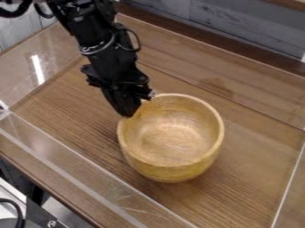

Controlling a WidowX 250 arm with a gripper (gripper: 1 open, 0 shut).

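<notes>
A light wooden bowl (173, 147) stands on the wooden table in the right middle of the camera view. My black gripper (128, 102) hangs at the bowl's upper left rim, its fingertips down at or just over that rim. Whether the fingers are closed on the rim I cannot tell, as the gripper's body hides them.
The wooden table (66, 116) is bare to the left of the bowl and behind it. A grey plank wall (226, 31) runs along the back. A clear edge strip lies along the front left, with a dark cable below it.
</notes>
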